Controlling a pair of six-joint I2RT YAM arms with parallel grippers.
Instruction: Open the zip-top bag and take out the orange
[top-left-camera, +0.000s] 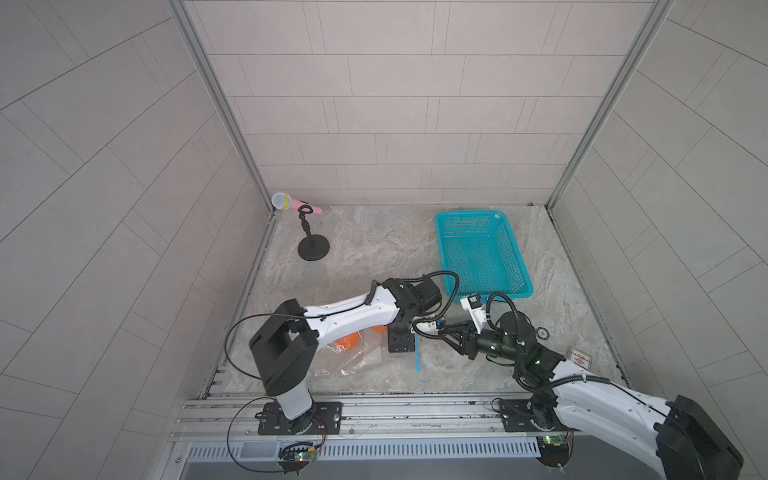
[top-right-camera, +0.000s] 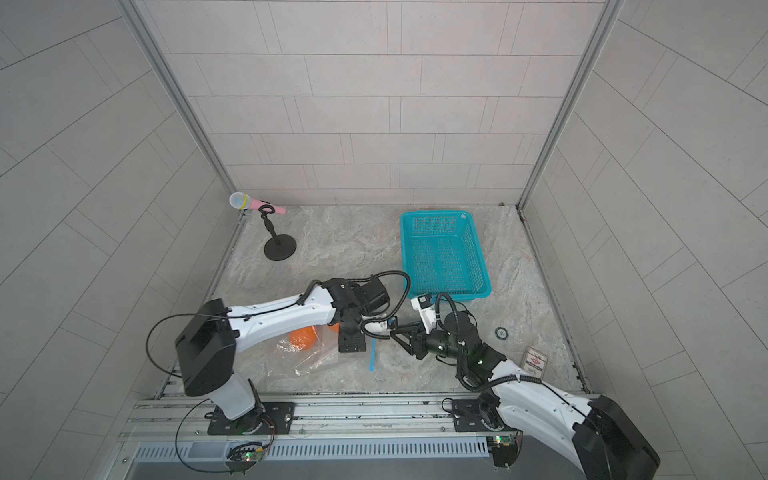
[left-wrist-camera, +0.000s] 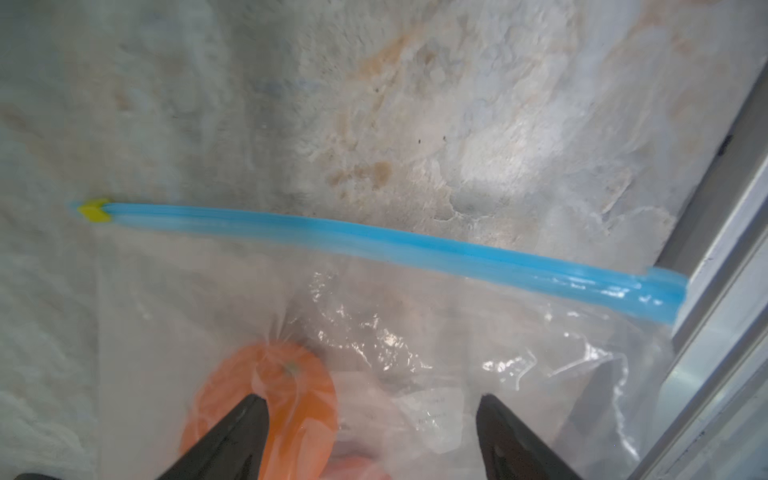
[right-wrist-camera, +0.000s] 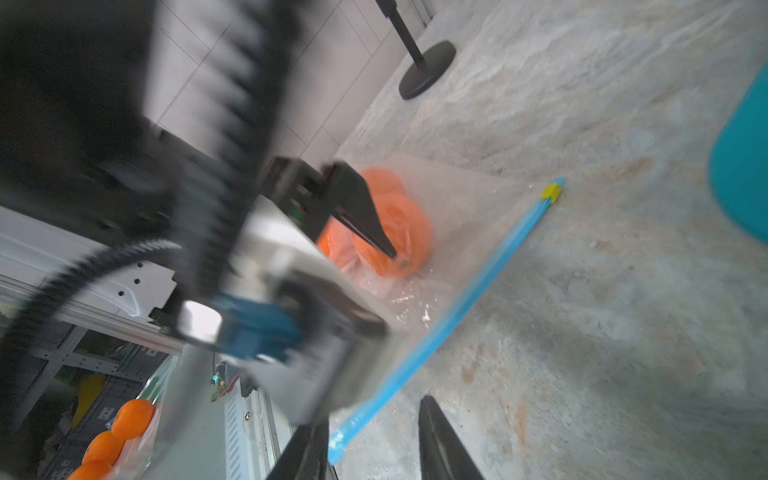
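A clear zip top bag (left-wrist-camera: 448, 336) lies on the table with its blue zip strip (left-wrist-camera: 384, 241) running across the left wrist view. The strip's yellow slider (left-wrist-camera: 94, 210) sits at one end. Inside the bag an orange shows through the film, and the right wrist view also shows oranges (right-wrist-camera: 400, 228) there. My left gripper is part open above the bag, nothing held between its fingers. To the right of the strip, my right gripper hangs part open and empty, its fingertips near the strip's front end in its own view.
A teal basket (top-left-camera: 524, 280) stands at the back right. A black stand (top-left-camera: 313, 247) and a pink-and-white toy microphone (top-left-camera: 292, 201) are at the back left. A small box (top-left-camera: 579, 357) and a dark ring (top-left-camera: 542, 333) lie at the right. The two arms are close together.
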